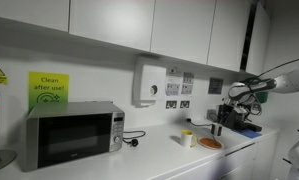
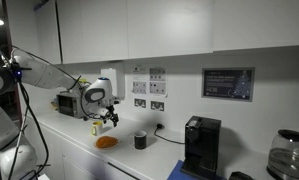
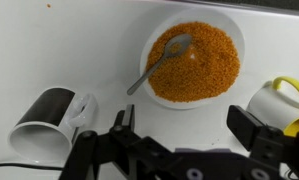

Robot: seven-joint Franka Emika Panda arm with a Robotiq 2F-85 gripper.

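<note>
A white bowl (image 3: pixel 149 62) full of orange grains lies in the upper middle of the wrist view, with a grey spoon (image 3: pixel 161 62) resting on the grains. My gripper is open above the counter, nothing between its fingers. It hangs nearer the camera than the bowl. To the lower left is a black and white mug (image 3: pixel 51 112). On the right edge a white mug with a yellow handle and inside (image 3: pixel 279 108) is partly cut off. In exterior view 2 the gripper (image 2: pixel 104 112) hovers behind the orange-filled bowl (image 2: pixel 107 142).
A microwave (image 1: pixel 74 133) stands at one end of the counter. Beyond the dark mug (image 2: pixel 140 140), a black coffee machine (image 2: pixel 201 147) and a glass jug (image 2: pixel 287 155) occupy the other end. Wall cabinets (image 2: pixel 159 28) overhang the counter. A cable (image 3: pixel 24 166) runs along it.
</note>
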